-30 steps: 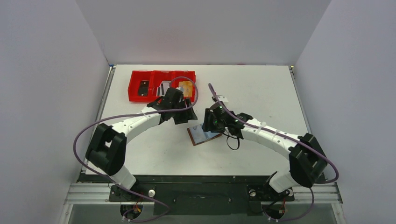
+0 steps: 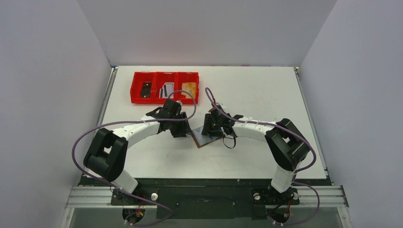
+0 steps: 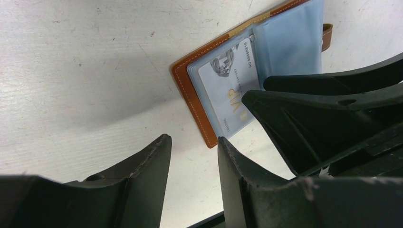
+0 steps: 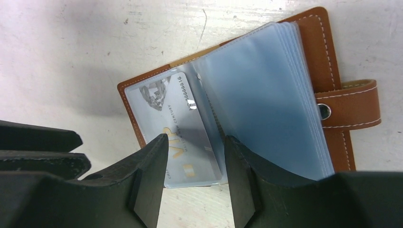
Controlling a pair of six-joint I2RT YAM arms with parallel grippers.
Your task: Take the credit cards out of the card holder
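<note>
The brown card holder [image 2: 199,140] lies spread out on the table with its clear sleeves up. In its left sleeve shows a white card [image 4: 185,128] with gold VIP lettering. My right gripper stands open above the holder, one fingertip over the card and the other over the fold beside it. Just past the holder's left edge hovers my left gripper, part open and empty; the corner of the brown cover [image 3: 209,142] appears between its fingertips in the left wrist view. In the top view the right gripper hides much of the holder.
A red three-part tray [image 2: 154,100] holding a dark item and others stands at the back left. The holder's strap with its snap [image 4: 349,105] sticks out to the right. The two grippers are close together. Table space on the right is bare.
My left gripper came down and toward the holder's left edge. The right one has moved left and lower over the holder. The holder stayed in place.
</note>
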